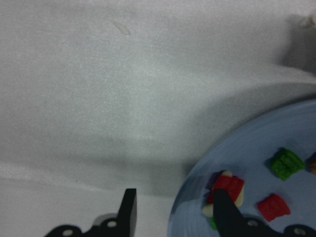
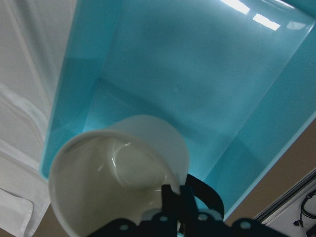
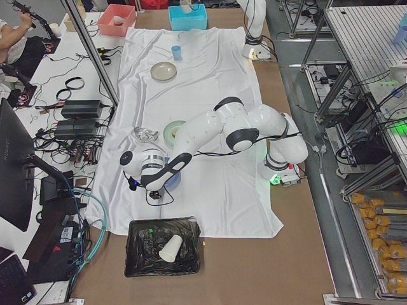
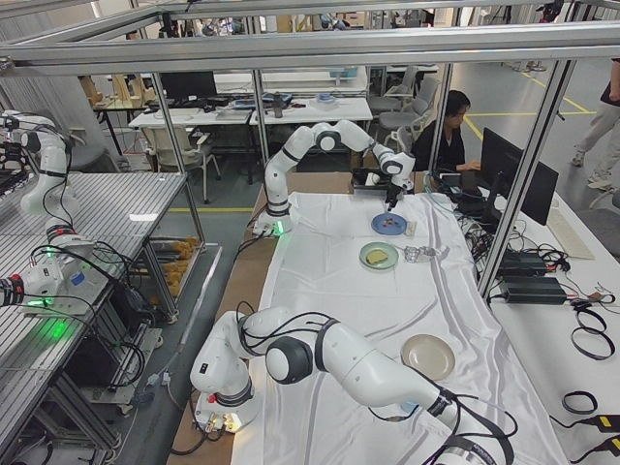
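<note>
My left gripper stands open low over the near rim of the blue plate (image 1: 252, 138), which holds several red and green pieces (image 1: 285, 162). In the right wrist view my right gripper is shut on a white cup (image 2: 103, 182), held over a cyan bin (image 2: 197, 64); the cup's lower part looks pale through the glare. A black-lined bin (image 3: 137, 260) near the left arm holds a white cup (image 3: 170, 248) lying on its side.
A green plate (image 4: 379, 256) with a yellow item, crumpled foil (image 3: 145, 135), a beige plate (image 3: 163, 71) and a blue cup (image 3: 176, 52) stand on the white cloth. The cloth's middle is mostly clear.
</note>
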